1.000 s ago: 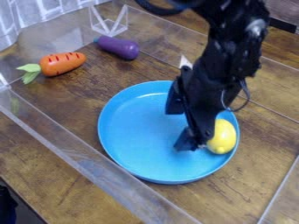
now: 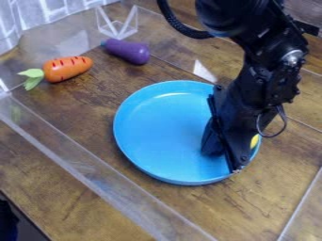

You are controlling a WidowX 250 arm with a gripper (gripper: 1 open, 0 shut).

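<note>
My gripper (image 2: pixel 221 143) is down inside the right half of a round blue plate (image 2: pixel 156 132). Behind its fingers a small yellow object (image 2: pixel 255 141) peeks out at the plate's right side, mostly hidden by the gripper. I cannot see whether the fingers are closed on it.
An orange toy carrot (image 2: pixel 64 69) lies at the upper left, and a purple toy eggplant (image 2: pixel 126 50) lies behind the plate near a small clear frame. A transparent edge runs along the left side. Bare wooden table shows at the lower left and right.
My gripper has turned and moved over the yellow object, which is now mostly covered. The plate has shifted slightly up and to the right since about a second ago.
</note>
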